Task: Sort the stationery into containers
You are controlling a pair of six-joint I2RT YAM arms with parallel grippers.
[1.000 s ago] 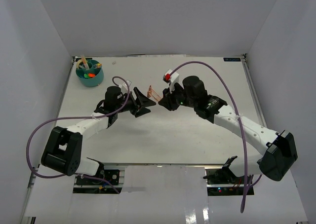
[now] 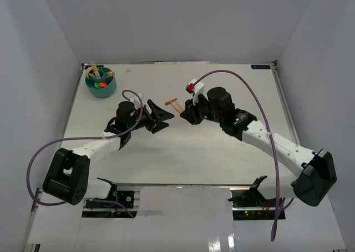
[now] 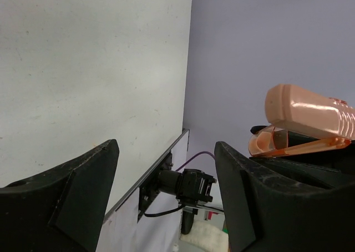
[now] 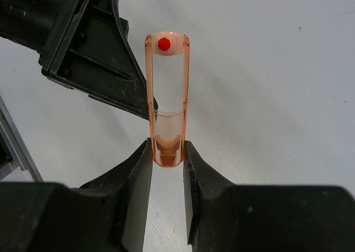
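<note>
My right gripper is shut on a translucent orange stationery piece [image 4: 167, 135], a long frame with a red dot at its upper end, held above the middle of the table. My left gripper [image 2: 166, 119] stands open beside it, nothing between its fingers; in the left wrist view the orange piece [image 3: 305, 112] is just to the right of its fingers. At the back left of the top view, a teal round container [image 2: 101, 90] holds several colourful items.
The white table [image 2: 166, 157] is mostly clear. A small pale bit [image 2: 128, 70] lies near the back, and a dark strip [image 2: 260, 66] is at the back right edge. Walls border the sides and back.
My left gripper has shifted slightly left and down in the top view, so the orange piece stands clearer of it. The right arm has moved very slightly.
</note>
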